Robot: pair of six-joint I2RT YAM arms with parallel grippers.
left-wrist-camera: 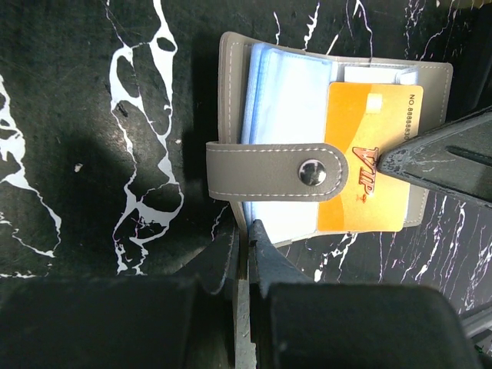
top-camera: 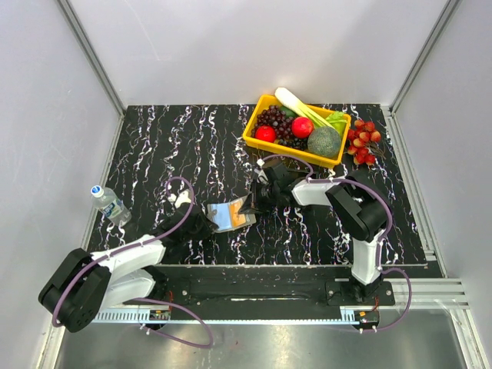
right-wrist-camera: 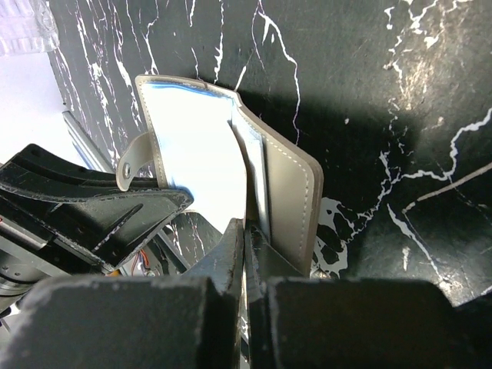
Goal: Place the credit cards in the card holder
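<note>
The grey card holder [left-wrist-camera: 440,92] lies open, its bluish-white sleeves [left-wrist-camera: 296,84] on the left and its snap strap [left-wrist-camera: 261,171] stretched across them. On the right-hand side is an orange VIP card [left-wrist-camera: 346,138]; how deep it sits in a sleeve, I cannot tell. My left gripper is shut on the holder's near edge, by the sleeves. Over the orange card rests the tip of my right gripper, which is shut; whether a thin sheet is between its fingers does not show. From the right wrist, the holder [right-wrist-camera: 288,181] appears with a raised white sleeve [right-wrist-camera: 192,146].
A yellow basket [top-camera: 247,138] of fruit and vegetables stands at the back right, beside some red fruit [top-camera: 364,142]. At the left edge is a water bottle [top-camera: 111,205]. The black marbled table [top-camera: 165,146] is bare at the back left.
</note>
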